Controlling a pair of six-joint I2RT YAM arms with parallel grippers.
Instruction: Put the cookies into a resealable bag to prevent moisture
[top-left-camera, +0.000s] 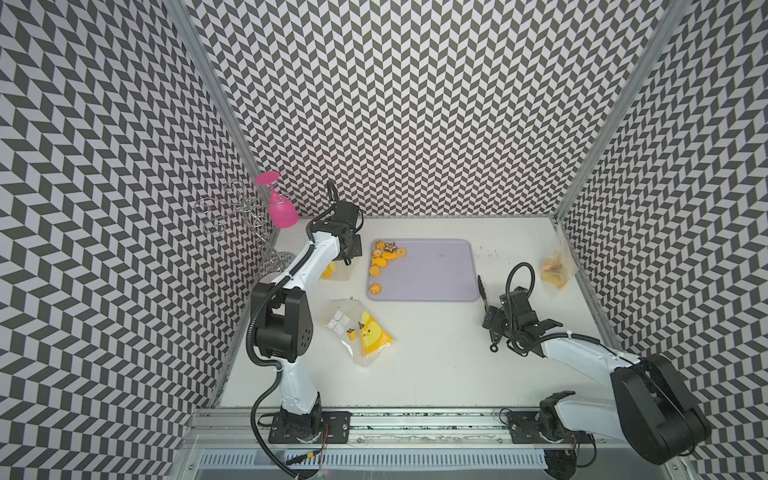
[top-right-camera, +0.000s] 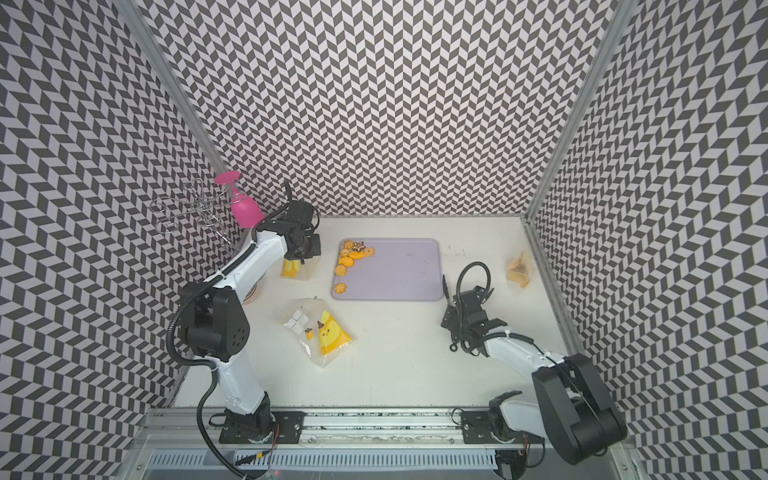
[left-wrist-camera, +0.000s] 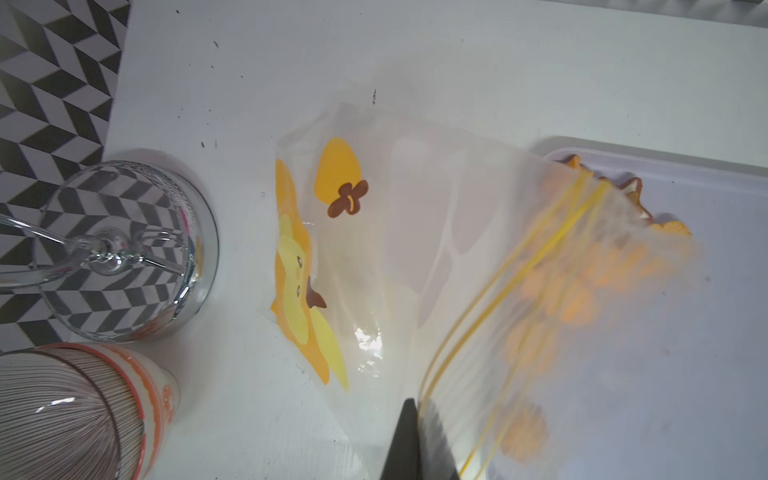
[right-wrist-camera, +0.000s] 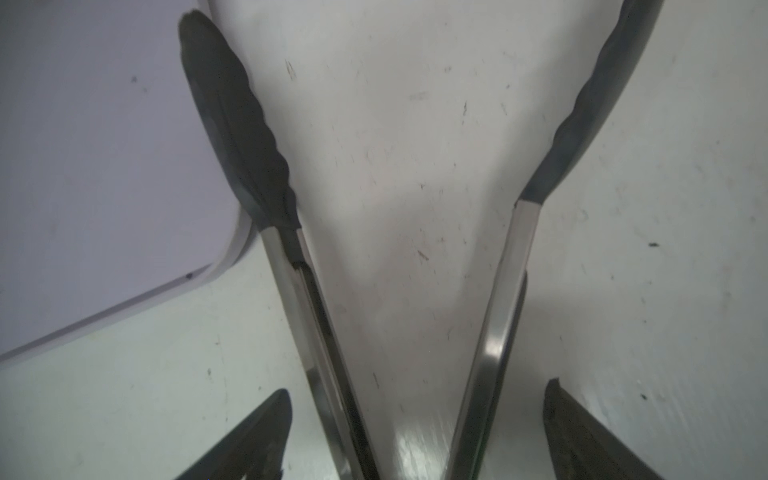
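Note:
My left gripper is shut on the edge of a clear resealable bag with yellow zip lines and a yellow animal print. The bag hangs left of the lilac tray and partly overlaps it in the left wrist view. Several orange cookies and a dark star-shaped one lie along the tray's left side, seen blurred through the plastic. My right gripper stands part open over black-tipped metal tongs, whose two arms pass between its fingers without visible grip.
Another printed bag with white pieces in it lies at front left. A bag with tan contents sits by the right wall. A pink goblet hangs on a wire rack at left. The front middle is clear.

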